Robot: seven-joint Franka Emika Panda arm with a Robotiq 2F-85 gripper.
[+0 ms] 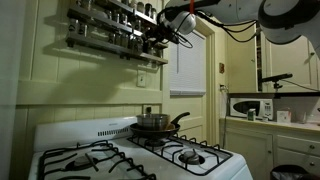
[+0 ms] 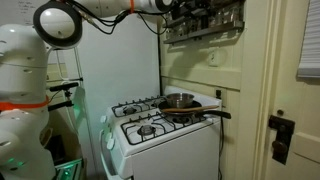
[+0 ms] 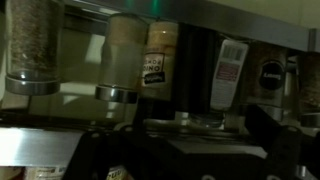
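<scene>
My gripper is open in front of the wall-mounted spice rack [image 1: 110,45], with no jar held between its fingers. In the wrist view several spice jars stand on a metal shelf. Among them are a tan bottle with a black label [image 3: 157,62], a clear jar of pale contents [image 3: 120,55], a container with a white label [image 3: 229,72] and a jar with a round black label [image 3: 270,75]. Dark fingers cover the lower part of that view. Seen from outside, the gripper [image 1: 155,38] is at the rack's right end, small and dark.
Below the rack a white stove [image 2: 165,150] carries a pot [image 2: 180,101] and a pan with a long handle [image 2: 202,109]. A microwave [image 1: 251,107] sits on the counter at the right. Another row of containers [image 3: 45,172] shows under the shelf edge.
</scene>
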